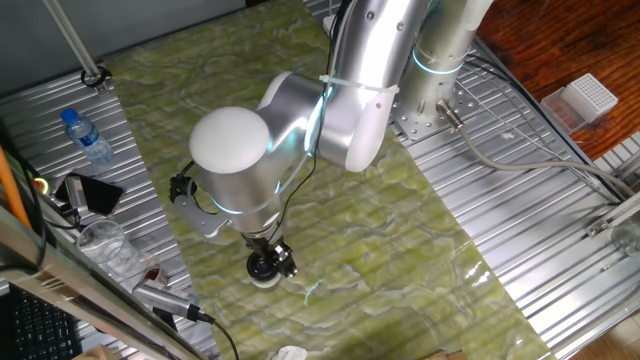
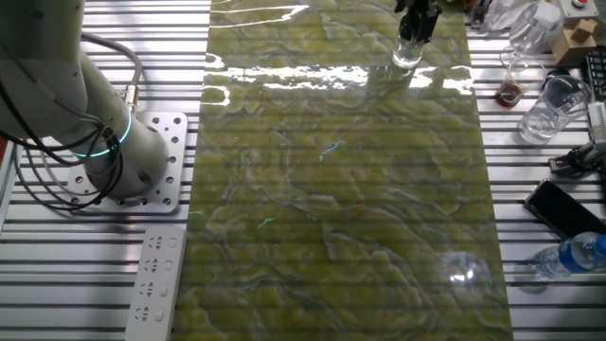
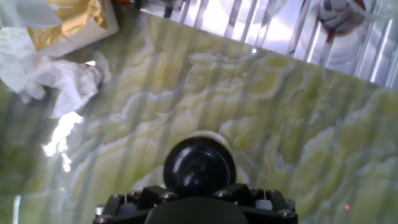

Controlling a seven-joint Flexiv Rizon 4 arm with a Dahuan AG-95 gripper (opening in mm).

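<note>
A small clear jar (image 2: 409,52) with a round black lid (image 3: 199,165) is at the far edge of the green marbled mat in exterior view 2. My gripper (image 1: 283,262) is at the lid, its black fingers (image 3: 158,195) closing in on both sides, and it looks shut on the jar. In exterior view 1 the lid (image 1: 262,268) shows beside the fingers, with a pale rim of the jar below. Whether the jar's base touches the mat cannot be told; the contact points are partly hidden.
Crumpled white tissue (image 3: 74,84) and a gold-and-white box (image 3: 74,25) lie near the gripper. Beyond the mat's edge stand clear glassware (image 2: 559,109), a phone (image 2: 565,208) and a water bottle (image 2: 573,256). Most of the mat (image 2: 331,208) is bare.
</note>
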